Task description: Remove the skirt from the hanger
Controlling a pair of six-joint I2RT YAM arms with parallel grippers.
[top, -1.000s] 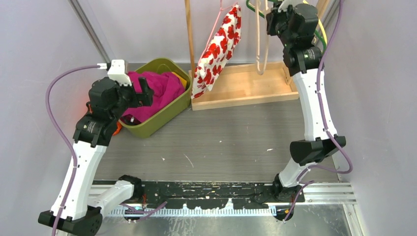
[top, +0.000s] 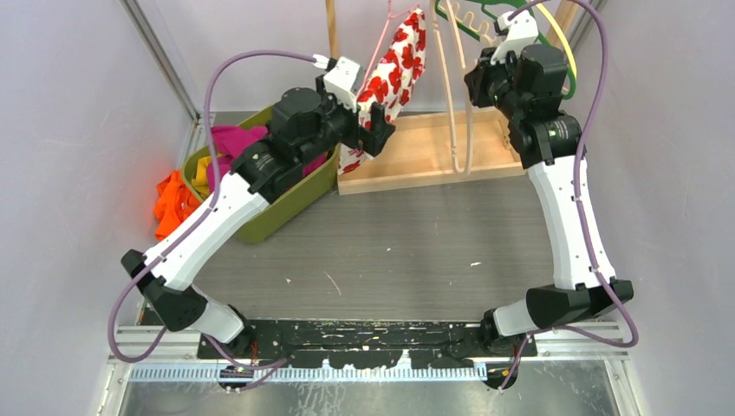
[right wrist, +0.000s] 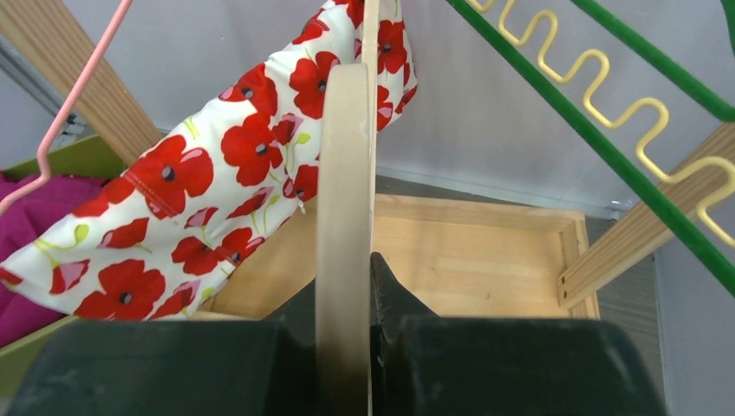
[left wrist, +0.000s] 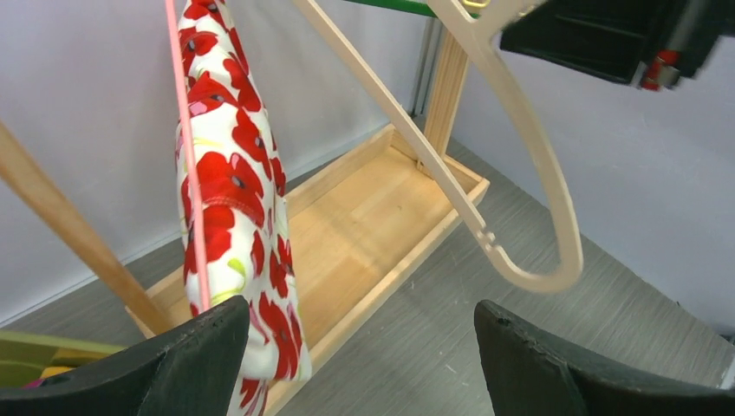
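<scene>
The white skirt with red flowers (top: 400,71) hangs from a pink hanger (top: 379,41); the left wrist view has the skirt (left wrist: 227,186) at left, with the pink hanger bar (left wrist: 192,165) along it. My left gripper (top: 379,130) stands open in front of the skirt's lower part, and its left finger (left wrist: 195,360) overlaps the cloth in view; touching cannot be told. My right gripper is shut on a beige hanger (right wrist: 344,191), away from the skirt. That beige hanger (top: 459,104) hangs bare to the skirt's right.
A green hanger (right wrist: 598,143) with yellow hooks hangs at right. Below is the wooden rack base (top: 425,154). An olive tub (top: 279,217) holding magenta and yellow cloth stands at left, an orange cloth (top: 173,205) beside it. The floor in front is clear.
My left arm has swung right from beside the tub to the skirt. The right gripper has come slightly nearer the front, and the beige hanger has swung forward with it.
</scene>
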